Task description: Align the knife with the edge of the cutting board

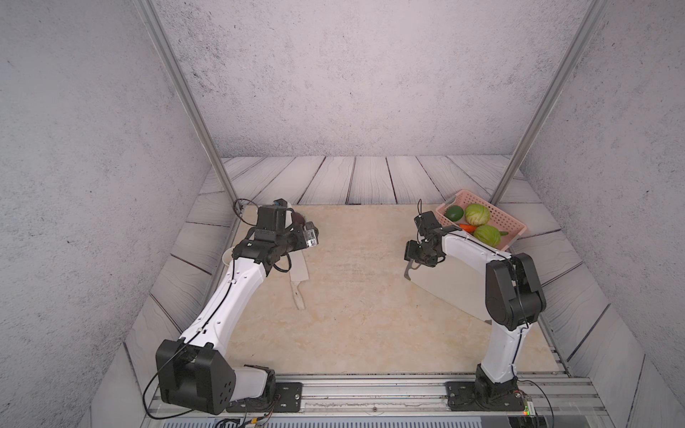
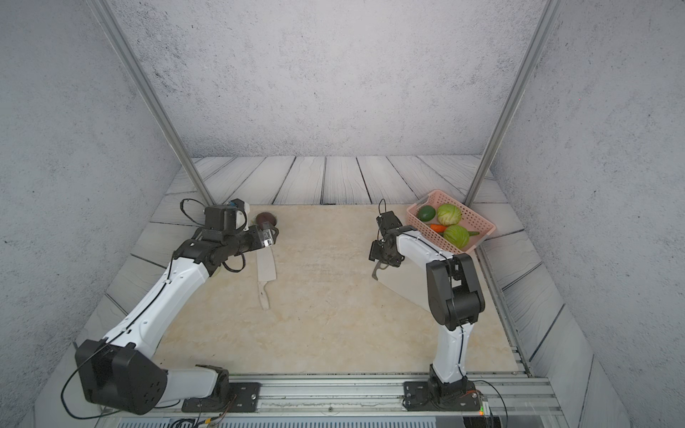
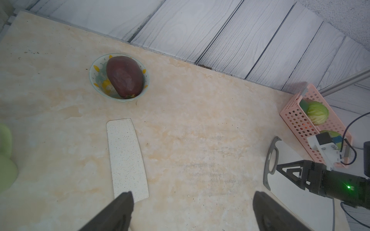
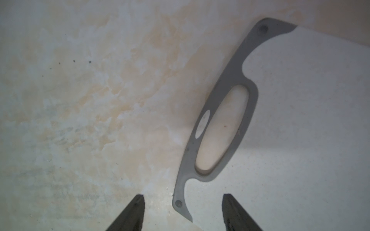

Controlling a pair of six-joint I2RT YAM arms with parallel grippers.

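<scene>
The knife (image 1: 298,274) lies flat on the left of the table, its pale speckled blade (image 3: 127,159) toward the back and its handle (image 2: 264,295) toward the front. On the right lies the white cutting board (image 1: 456,285), set at a slant, with a grey handle end (image 4: 227,88) facing the table's middle. My left gripper is open above the table near the knife, empty between its fingers. Over the board's handle end hovers my right gripper, its fingers apart with nothing held. My right arm covers part of the board in both top views.
A pink basket (image 2: 479,224) of vegetables stands at the back right, close to the right arm. Behind the knife is a small bowl (image 3: 96,84) holding a dark purple vegetable (image 3: 125,77). A green object (image 3: 5,161) sits at far left. The table's middle is clear.
</scene>
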